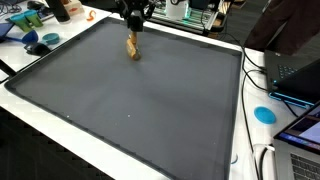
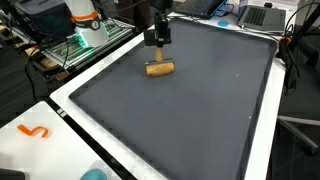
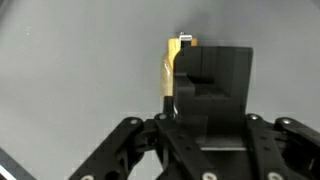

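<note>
A tan, wooden-looking mallet-shaped piece [image 2: 160, 69], a short cylinder with an upright stem, is at the grey board's surface. My gripper [image 2: 158, 42] is shut on the stem from above, and the cylinder lies crosswise beneath it. In exterior view 1 the same piece [image 1: 132, 47] shows below the gripper [image 1: 133, 24], near the board's far edge. The wrist view has dark fingers [image 3: 212, 85] covering most of the piece; only a tan strip [image 3: 169, 78] shows beside them. Whether the cylinder touches the board is hard to tell.
Most of the grey board [image 1: 140, 100] is bare. Beyond its right edge lie a blue disc [image 1: 265, 115], cables and laptops [image 1: 303, 140]. A small curled orange piece [image 1: 91, 15], blue items [image 1: 51, 39] and a dark bottle [image 1: 59, 10] stand at the far left.
</note>
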